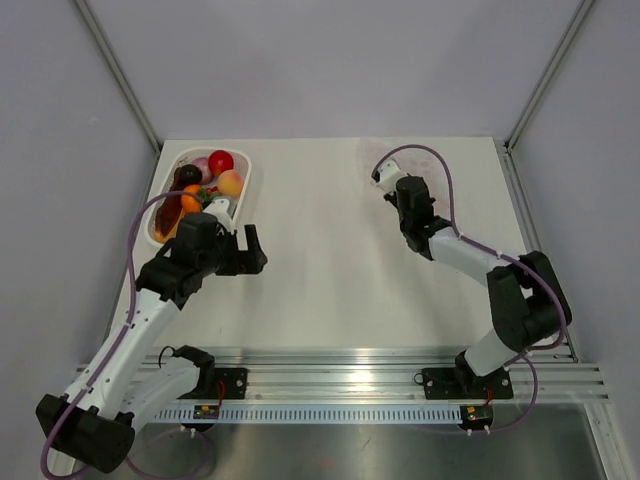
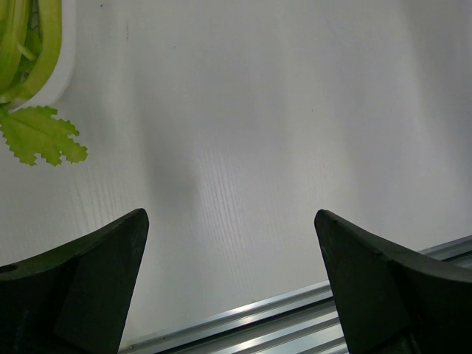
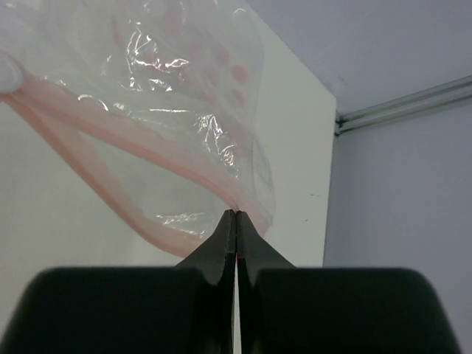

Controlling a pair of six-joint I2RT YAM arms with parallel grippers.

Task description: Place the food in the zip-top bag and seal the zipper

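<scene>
The zip top bag is clear with a pink zipper strip, lying at the back right of the table. My right gripper is shut at its pink zipper edge, where the two strips stand a little apart; whether film is between the fingertips is hard to tell. My left gripper hangs open and empty beside the white food bin at the back left. The bin holds a red tomato, a peach, an orange and other food. Green stalks and a leaf show at its edge.
The white table is bare in the middle. Metal rails run along the front edge and sides, with grey walls around.
</scene>
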